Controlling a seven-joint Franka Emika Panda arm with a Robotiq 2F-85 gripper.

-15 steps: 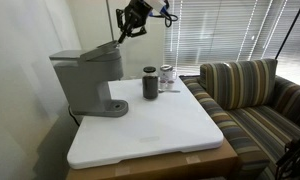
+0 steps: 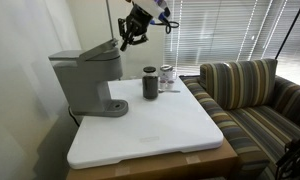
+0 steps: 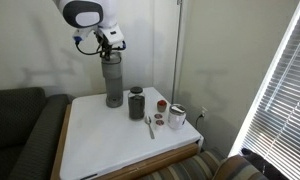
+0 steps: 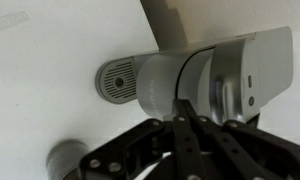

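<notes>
A grey single-serve coffee maker (image 2: pixel 87 85) stands upright at the left of the white table (image 2: pixel 145 135). At the front edge of its top is my gripper (image 2: pixel 124 43), pointing down. In the wrist view, the gripper is shut, with nothing visible between its fingers, and its tips overlap the silver rim of the machine's head (image 4: pixel 227 80). Whether they touch it cannot be told. The round drip tray (image 4: pixel 117 82) below looks empty. From the other side, the gripper (image 3: pixel 111 58) also appears right at the machine's top (image 3: pixel 112 72).
A dark lidded jar (image 3: pixel 137 103) stands beside the machine. Nearby are a white container (image 3: pixel 177 117), a small reddish cup (image 3: pixel 161 105) and a spoon (image 3: pixel 150 128). The table's front half is clear. A striped couch (image 2: pixel 240 90) adjoins the right side.
My gripper has shifted slightly at the top front of the coffee maker, and the arm's angle differs a little. The machine and the table items have not visibly moved.
</notes>
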